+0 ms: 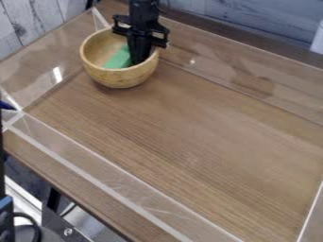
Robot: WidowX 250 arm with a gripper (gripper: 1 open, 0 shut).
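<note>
A wooden bowl (120, 73) sits at the upper left of the table, with a green object (119, 58) inside it. My black gripper (144, 52) reaches down from above into the right side of the bowl, beside the green object. Its fingertips are too small and dark to show whether they are open or shut.
The wooden table (183, 151) is bare to the right of and in front of the bowl. Clear plastic panels run along its left and right edges. A pale panelled wall (259, 19) stands behind. Dark cables lie at the lower left.
</note>
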